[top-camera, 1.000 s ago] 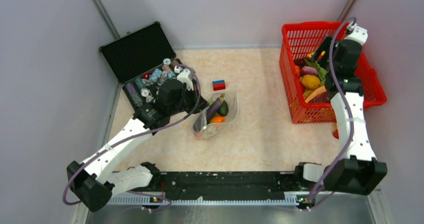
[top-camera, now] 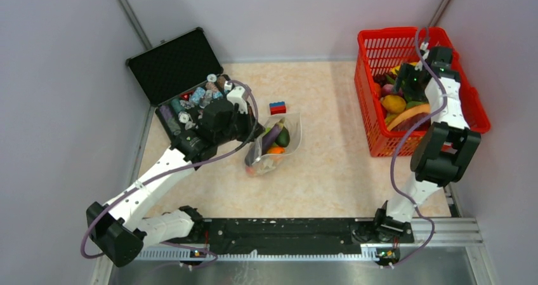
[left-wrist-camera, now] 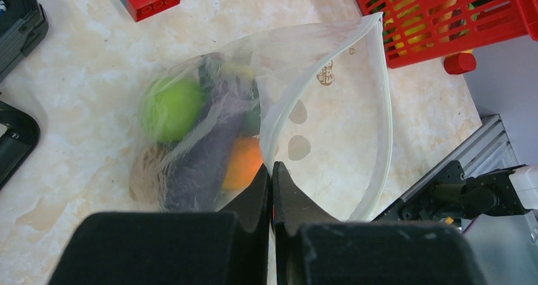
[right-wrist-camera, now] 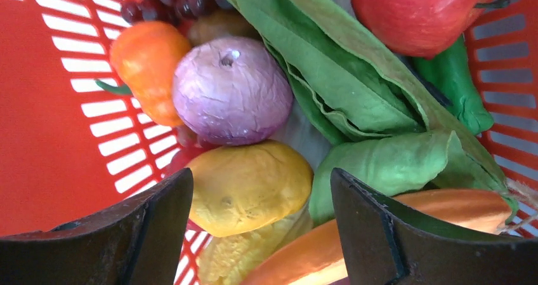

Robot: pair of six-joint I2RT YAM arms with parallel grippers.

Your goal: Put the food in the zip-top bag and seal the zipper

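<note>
The clear zip bag (top-camera: 274, 155) stands open mid-table, holding an eggplant, a green round item (left-wrist-camera: 171, 110), an orange item (left-wrist-camera: 241, 164) and more. My left gripper is shut on the bag's rim at its left side. My right gripper is open inside the red basket (top-camera: 374, 139), hanging over food: a yellow potato-like item (right-wrist-camera: 247, 183), a purple onion (right-wrist-camera: 231, 91), an orange pepper (right-wrist-camera: 149, 69), a red apple (right-wrist-camera: 419, 9), green leaves and a long orange item (right-wrist-camera: 450, 205). Nothing sits between its fingers.
An open black case (top-camera: 171, 69) of small items is at the back left. A red and blue brick (top-camera: 277, 109) lies behind the bag. The table between bag and basket is clear.
My right gripper has shifted and turned within the basket, its arm bending lower over the food. The left arm and bag have barely changed.
</note>
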